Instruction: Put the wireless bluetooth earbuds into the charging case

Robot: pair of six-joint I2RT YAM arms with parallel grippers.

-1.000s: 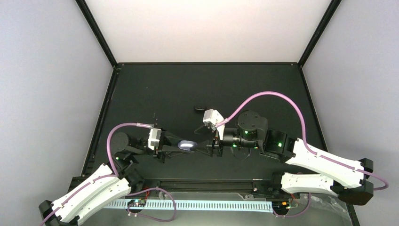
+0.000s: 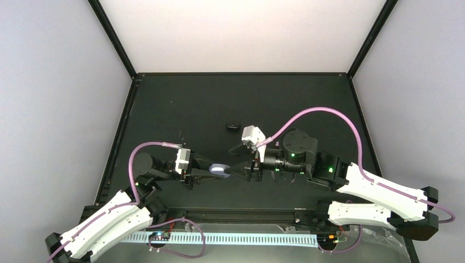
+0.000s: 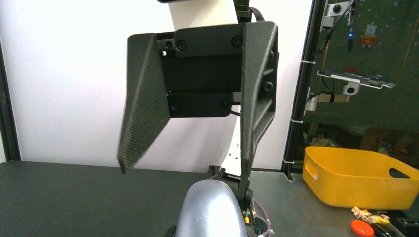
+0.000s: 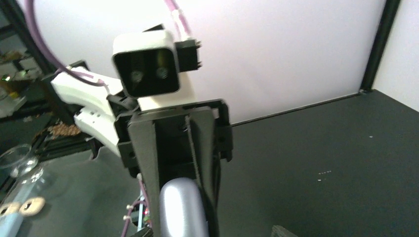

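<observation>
A smooth, silver-lavender charging case (image 2: pixel 219 170) is held above the table by my left gripper (image 2: pixel 210 169), which is shut on it. The case (image 3: pixel 210 210) also rises at the bottom of the left wrist view, and the case (image 4: pixel 182 210) stands between the left fingers in the right wrist view. My right gripper (image 2: pixel 233 161) faces it from the right, fingers apart. One right finger (image 3: pixel 257 94) comes down close to the case's end; whether they touch I cannot tell. The other right finger (image 3: pixel 141 108) stands well clear. No earbud is discernible.
A small black object (image 2: pixel 233 126) lies on the dark table behind the grippers. The table's back half (image 2: pixel 192 98) is otherwise bare. A yellow basket (image 3: pixel 363 177) stands to the side in the left wrist view.
The right gripper drew back a little over the last second. The left gripper and case have shifted slightly right.
</observation>
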